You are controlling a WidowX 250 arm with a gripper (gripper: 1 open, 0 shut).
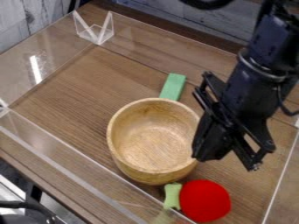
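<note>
My gripper [205, 157] is a large black mechanism filling the right side, raised beside the tan bowl [142, 127]; it is shut, with nothing visible between its fingers. Below it, at the bottom, lies a red round object [205, 201] with a light green piece [172, 197] at its left.
A green block [173, 87] lies behind the bowl. A clear plastic container [91, 26] stands at the back left. The wooden table [70, 105] is mostly bare on the left, bordered by clear edging at the front left.
</note>
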